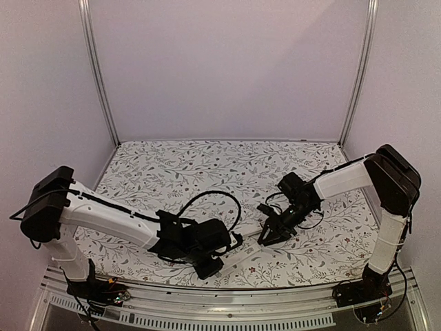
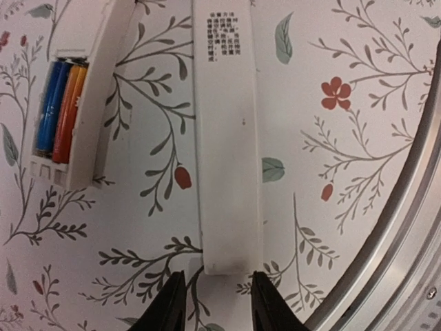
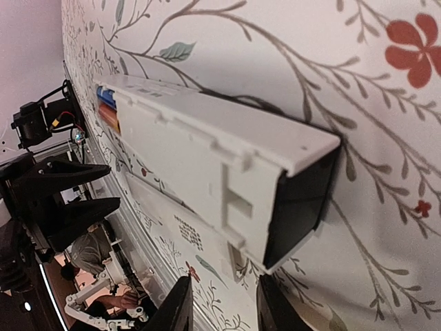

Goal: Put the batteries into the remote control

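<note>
In the left wrist view, the white remote (image 2: 86,138) lies with its compartment showing a blue battery (image 2: 53,103) and an orange one (image 2: 68,114) side by side. A long white cover (image 2: 227,172) lies apart, parallel to it. My left gripper is open just beyond the cover's near end, nothing between its fingers. In the right wrist view the remote (image 3: 186,152) stands close in front of my right gripper, which is open with nothing visible between its fingers. The cover (image 3: 172,214) lies beside the remote.
The metal table edge (image 2: 386,248) runs close beside the cover. The back of the patterned table (image 1: 227,158) is clear. Both arms crowd the front middle.
</note>
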